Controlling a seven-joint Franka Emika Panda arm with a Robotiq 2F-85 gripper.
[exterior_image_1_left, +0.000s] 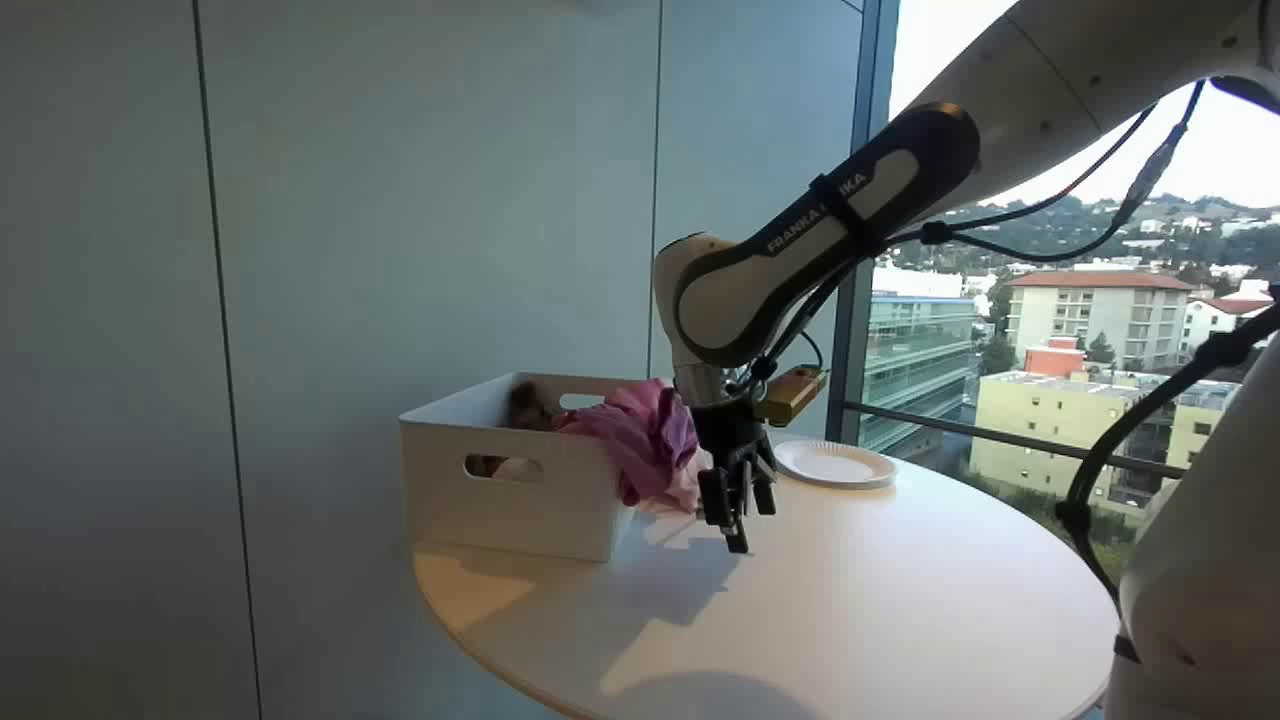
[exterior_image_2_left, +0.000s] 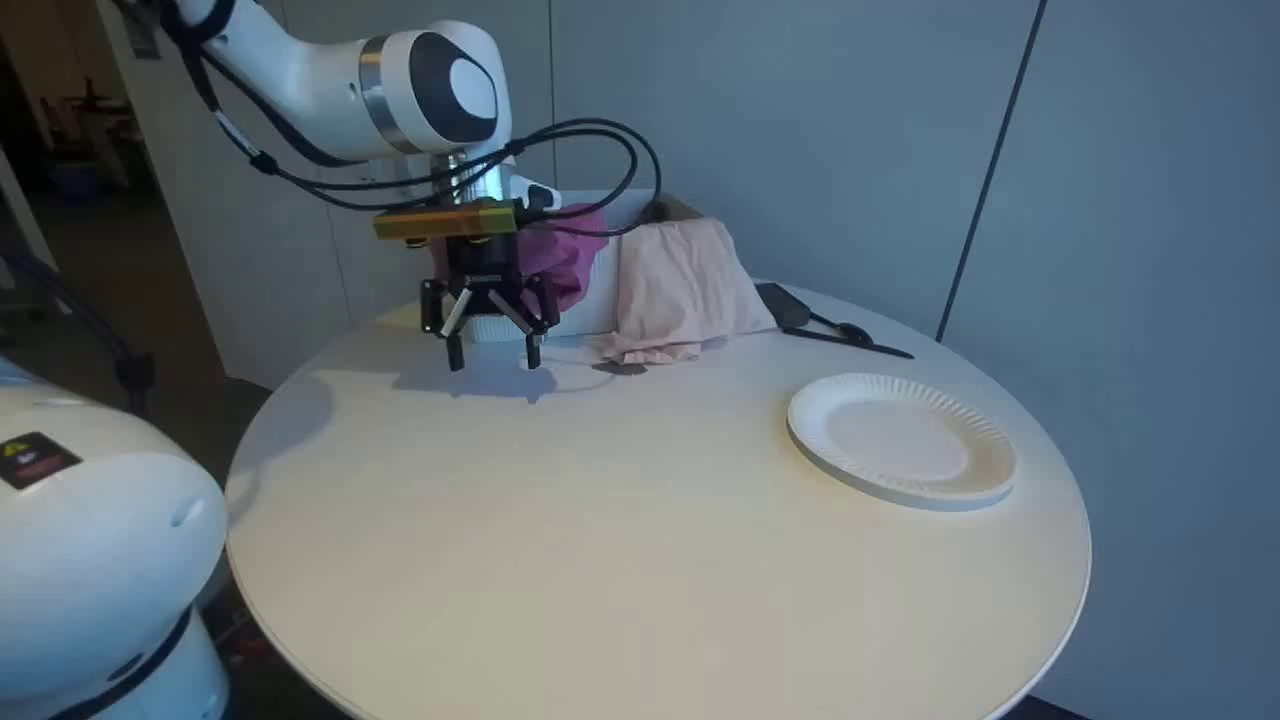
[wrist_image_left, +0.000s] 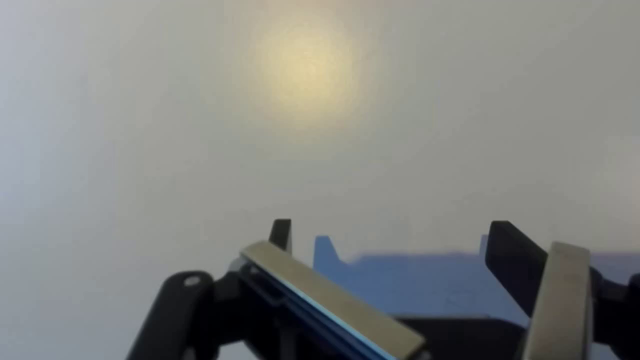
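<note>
My gripper (exterior_image_2_left: 494, 358) stands open over the white round table (exterior_image_2_left: 540, 528), fingers pointing down and nothing between them. In the wrist view the two fingertips (wrist_image_left: 280, 233) are spread wide above bare tabletop, with a blue-looking shadow under them. Exterior view 1 puts the gripper (exterior_image_1_left: 746, 528) just right of a white box (exterior_image_1_left: 516, 504). Purple-pink cloth (exterior_image_1_left: 648, 438) hangs over the box's near right side. A pale pink cloth (exterior_image_2_left: 684, 282) drapes down to the table, in exterior view 2 to the right of the gripper.
White paper plates (exterior_image_2_left: 900, 438) sit near the table's edge, apart from the gripper. A black spatula (exterior_image_2_left: 828, 324) and another dark utensil lie beside the pale cloth. Something brown and fuzzy (exterior_image_1_left: 528, 408) shows inside the box. The table's middle is clear.
</note>
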